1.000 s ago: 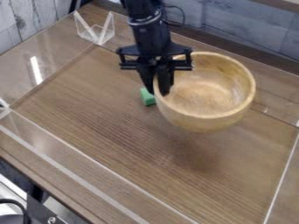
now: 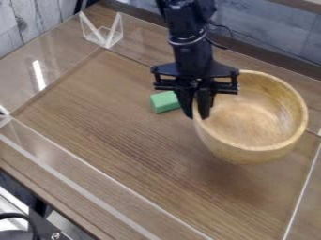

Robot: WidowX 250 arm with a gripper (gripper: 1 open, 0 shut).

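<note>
The black robot arm reaches down from the top centre, and its gripper point(image 2: 194, 94) is shut on the near-left rim of a large tan bowl point(image 2: 251, 122), which it holds tilted at the right of the view. A green block point(image 2: 166, 101) lies on the wooden table point(image 2: 94, 150) just left of the gripper, partly behind it.
A clear plastic holder point(image 2: 103, 30) stands at the back left, and another clear piece is cut off at the left edge. Dark cables show at the lower left corner. The left and front of the table are otherwise clear.
The gripper and the bowl have moved to the right and down toward the front of the view. The green block appears in the same place.
</note>
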